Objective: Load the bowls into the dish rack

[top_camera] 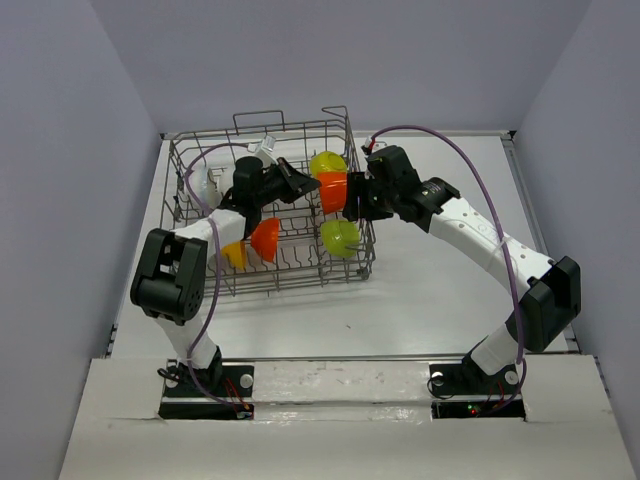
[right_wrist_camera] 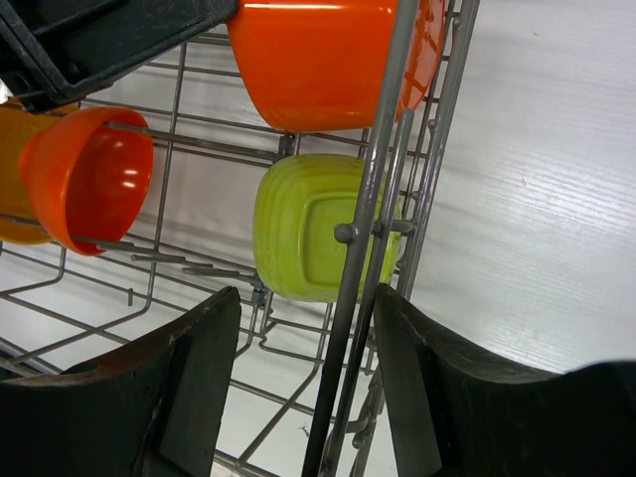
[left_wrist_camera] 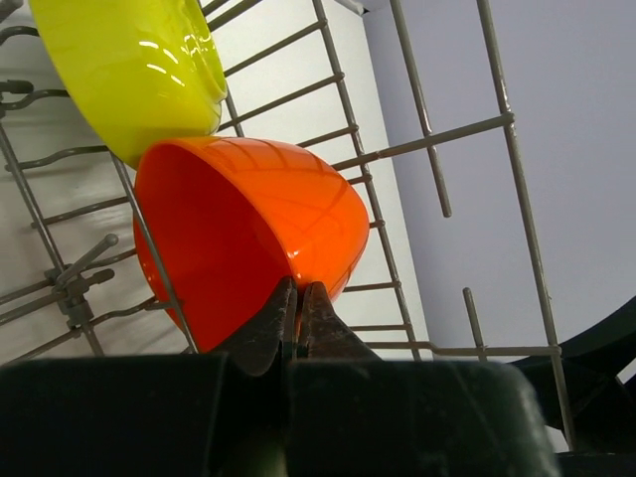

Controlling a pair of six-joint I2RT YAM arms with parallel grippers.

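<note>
An orange bowl (left_wrist_camera: 318, 214) lies tipped on its side between wires of the dish rack (top_camera: 290, 285), its opening facing the rack's middle. At its rim my left gripper is shut, its tips against or just in front of the bowl; nothing shows between them. My right gripper stands open at the rack's right side, with side wires passing between its fingers and a green bowl (right_wrist_camera: 308, 229) beyond them. Another green bowl (top_camera: 327, 163) sits behind the orange one. At the front left are a second orange bowl (top_camera: 265, 240) and a yellow one (top_camera: 234, 254).
White dishes (top_camera: 203, 187) stand at the rack's left, partly behind the left arm. Tall wires (left_wrist_camera: 522, 199) rise along the rack's right side. The white table (top_camera: 450, 310) is clear to the right and in front.
</note>
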